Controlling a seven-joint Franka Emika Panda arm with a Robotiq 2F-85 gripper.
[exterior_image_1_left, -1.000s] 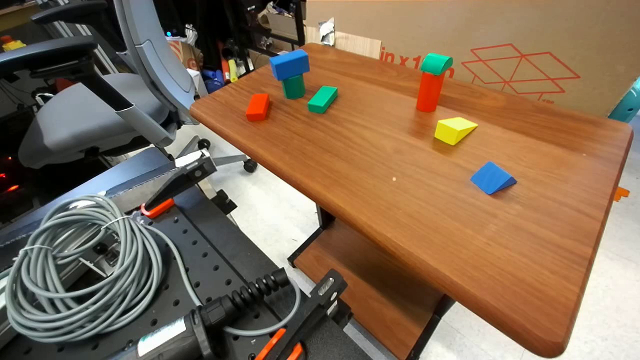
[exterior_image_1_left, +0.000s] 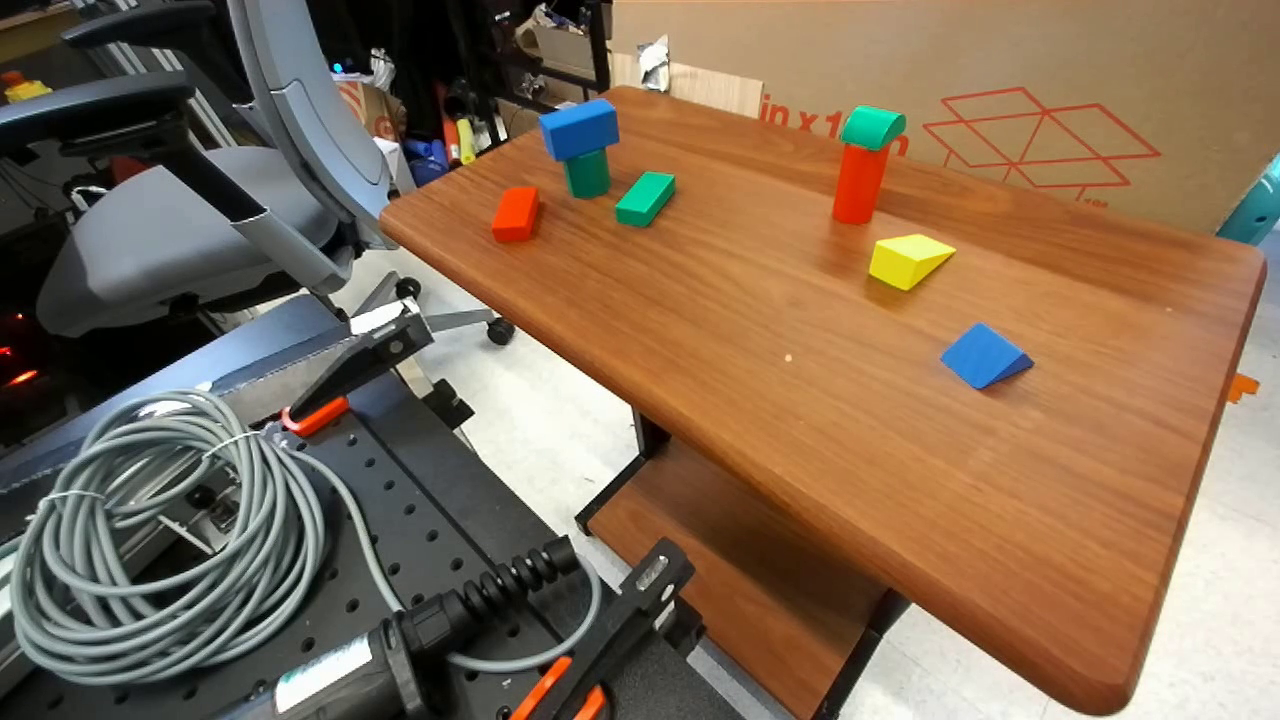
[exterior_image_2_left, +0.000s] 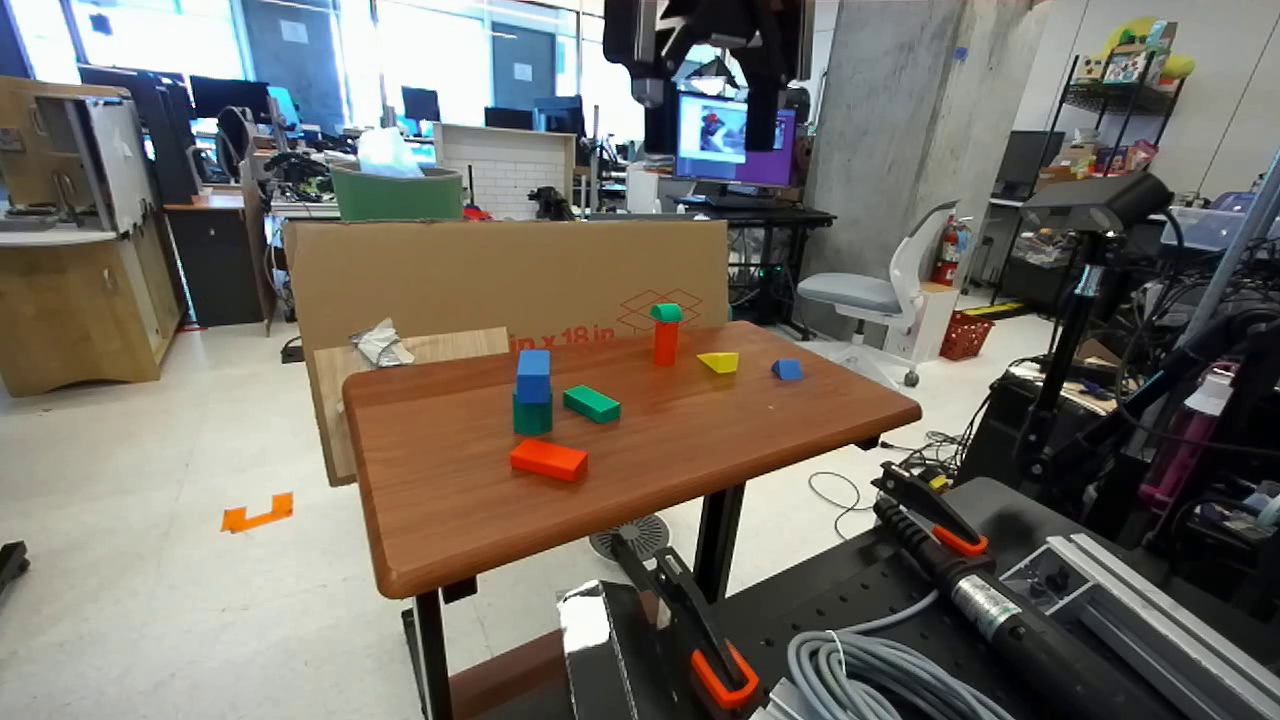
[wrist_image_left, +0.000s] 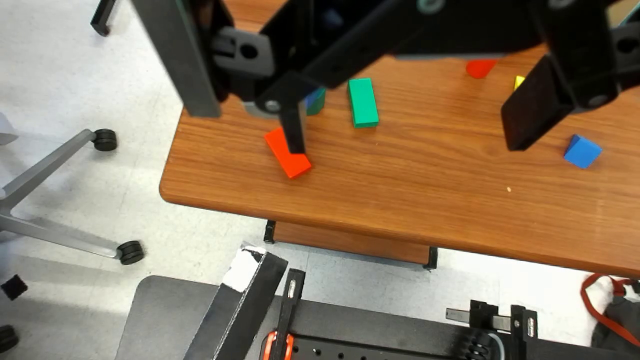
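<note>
My gripper is open and empty, its two fingers wide apart above the table in the wrist view. In exterior view 2 the gripper (exterior_image_2_left: 710, 132) hangs high over the tabletop. A blue block (exterior_image_1_left: 579, 128) lies across a green block (exterior_image_1_left: 587, 174). Beside that stack are a red block (exterior_image_1_left: 516, 214) and a flat green block (exterior_image_1_left: 647, 199). A green half-round (exterior_image_1_left: 872, 127) tops an upright red cylinder (exterior_image_1_left: 858, 185). Near it sit a yellow wedge (exterior_image_1_left: 908, 260) and a blue triangular block (exterior_image_1_left: 986, 355). One finger partly covers the red block in the wrist view.
The wooden table (exterior_image_1_left: 744, 348) is bare across its middle and front. A cardboard sheet (exterior_image_1_left: 1080, 72) stands behind it. On the black bench (exterior_image_1_left: 360, 444) lie a coiled grey cable (exterior_image_1_left: 180, 540) and clamps. A grey office chair (exterior_image_1_left: 204, 228) stands off to the left.
</note>
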